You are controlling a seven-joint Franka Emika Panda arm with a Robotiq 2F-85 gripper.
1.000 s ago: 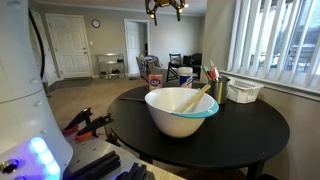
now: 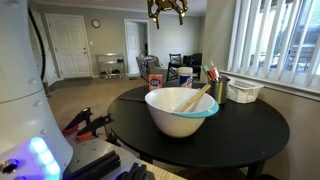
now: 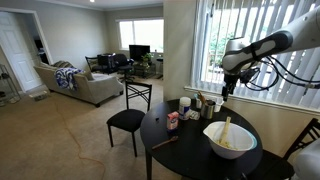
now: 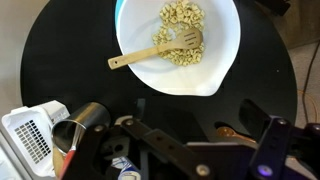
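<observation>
High above the round black table, my gripper [image 2: 167, 20] stands open with nothing between its fingers. Its dark fingers [image 4: 255, 118] spread wide along the lower part of the wrist view. Below is a large white bowl [image 2: 178, 124] with a teal band on its rim. Pale, nut-like pieces [image 4: 181, 15] lie inside the bowl, with a slotted wooden spoon [image 4: 155, 48] resting over them, its handle reaching the rim. The gripper is well clear of both bowl and spoon.
Behind the bowl stand a metal utensil holder [image 4: 85, 120], a white basket [image 2: 244, 91], a white tub [image 2: 186, 76] and a red container [image 3: 172, 121]. Black chairs [image 3: 130, 115] stand by the table [image 2: 250, 128], whose right side is bare in exterior view 1.
In exterior view 1, my gripper has shifted slightly right and a little lower. The bowl, spoon and other table items have not moved.
</observation>
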